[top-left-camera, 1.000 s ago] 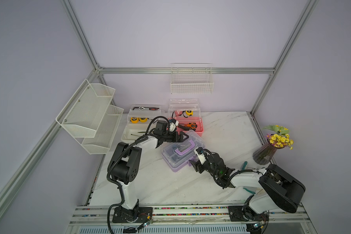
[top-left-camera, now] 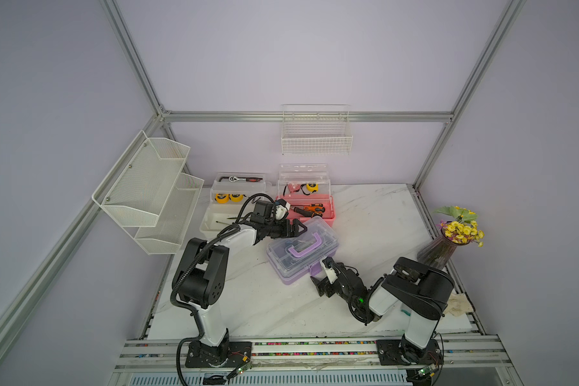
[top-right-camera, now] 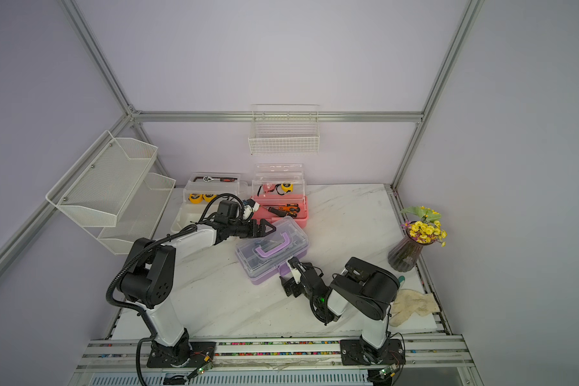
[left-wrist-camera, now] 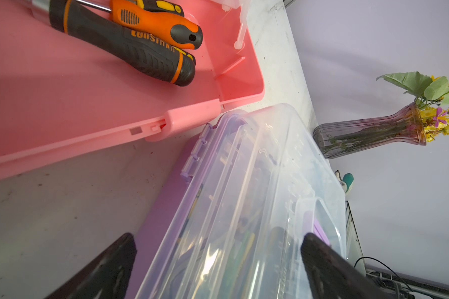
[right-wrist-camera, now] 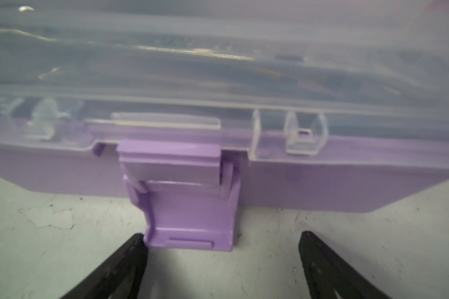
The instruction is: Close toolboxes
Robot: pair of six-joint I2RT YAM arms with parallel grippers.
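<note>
The purple toolbox [top-left-camera: 283, 270] sits mid-table with its clear lid [left-wrist-camera: 264, 199] lowered over the base. Its front latch [right-wrist-camera: 192, 214] hangs outward and down in the right wrist view, not folded against the lid. My right gripper is part open in front of that latch, fingers on either side and apart from it. Over the toolbox's rear left, my left gripper [top-left-camera: 300, 228] stands open, its fingertips straddling the lid. Behind are a pink toolbox [top-left-camera: 328, 204] and a white toolbox [top-left-camera: 207, 222], both with lids raised and tools inside.
A flower vase [top-left-camera: 438, 247] stands at the right edge, near a cloth [top-right-camera: 410, 305]. Mesh shelves [top-left-camera: 149, 183] hang on the left wall, a wire basket [top-left-camera: 316, 132] at the back. Bare table lies in front of the purple toolbox and to its right.
The right gripper has moved slightly toward the table's front and left, its forearm swinging inward. The left arm has barely shifted. The purple toolbox's lid sits a touch lower than a second ago.
</note>
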